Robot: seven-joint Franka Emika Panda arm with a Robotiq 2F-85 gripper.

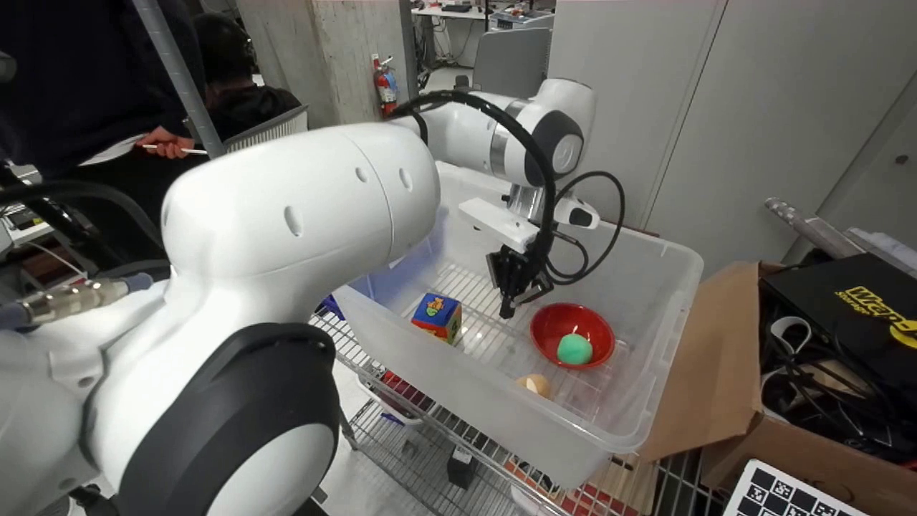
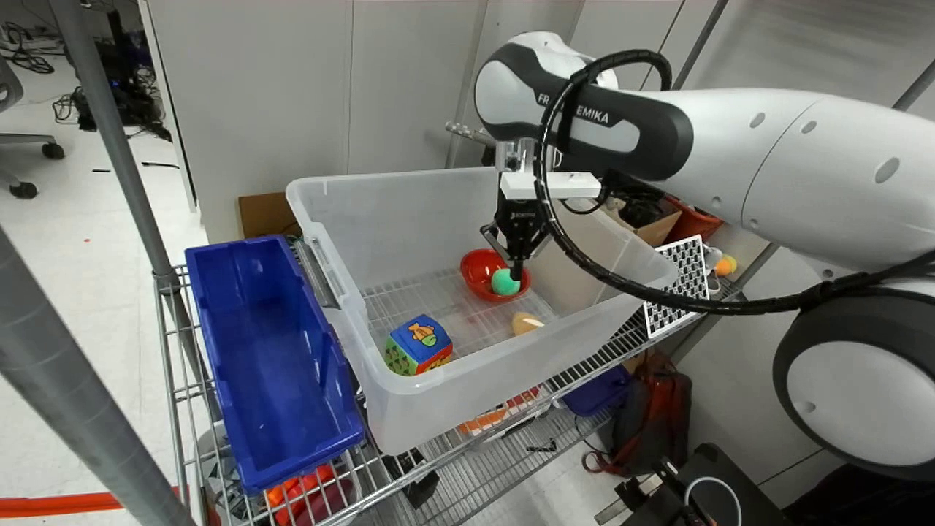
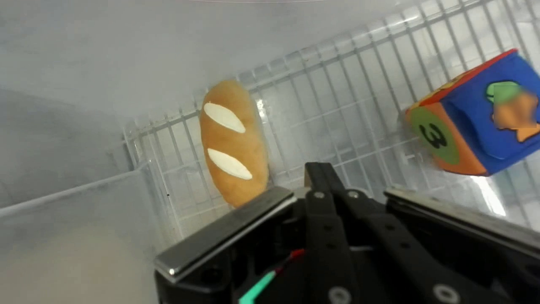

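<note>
My gripper is shut above the clear bin [image 1: 653, 370], with nothing showing between its fingers. In the wrist view the toy bread [image 3: 235, 144], brown with white slashes, lies on the bin floor beyond the fingertips, to their left. A soft picture cube [image 3: 471, 121] with a blue face and a number 3 sits to the right. The red bowl [image 1: 550, 322] holds a green ball [image 1: 574, 349]. From exterior view 2, the gripper [image 2: 517, 272] overlaps the red bowl [image 2: 478, 266], standing above the floor; whether it is directly over the bowl I cannot tell.
An empty blue bin [image 2: 272, 351] stands beside the clear one on the wire shelf. A cardboard box [image 1: 722, 361] of cables is at the other side. High bin walls surround the objects; its floor is clear between the cube and the bowl.
</note>
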